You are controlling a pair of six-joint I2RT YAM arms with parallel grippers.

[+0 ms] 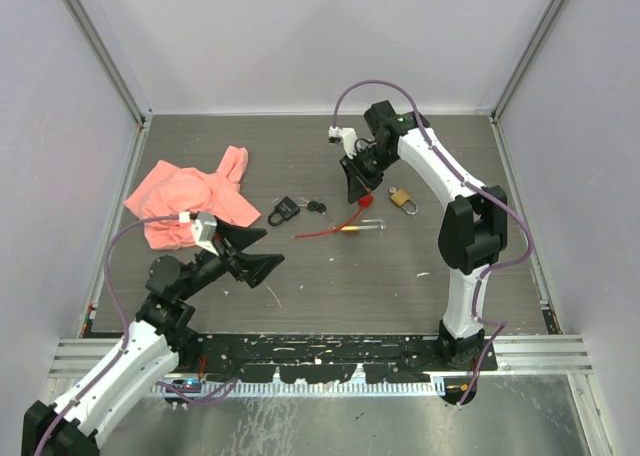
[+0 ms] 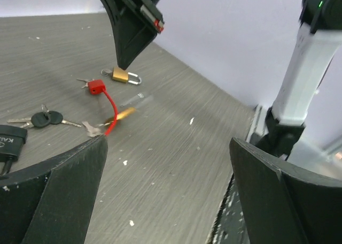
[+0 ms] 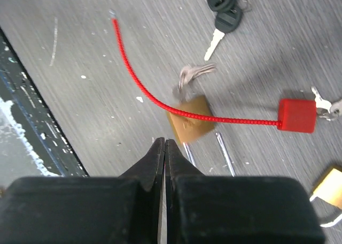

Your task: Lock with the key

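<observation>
A brass padlock with keys lies in front of my right gripper in the right wrist view, its shackle running under the fingers. That padlock looks blurred in the left wrist view, below and apart from the right fingertips. Whether it touches the table is unclear. The right fingers meet, with nothing visible between them. A red padlock and its red cable lie close by; the cable crosses over the brass body. My left gripper stands open and empty at the left, above the table.
A second brass padlock rests right of the red one. To the left are a black padlock and black-headed keys. A pink cloth covers the back left. The front middle of the table is clear.
</observation>
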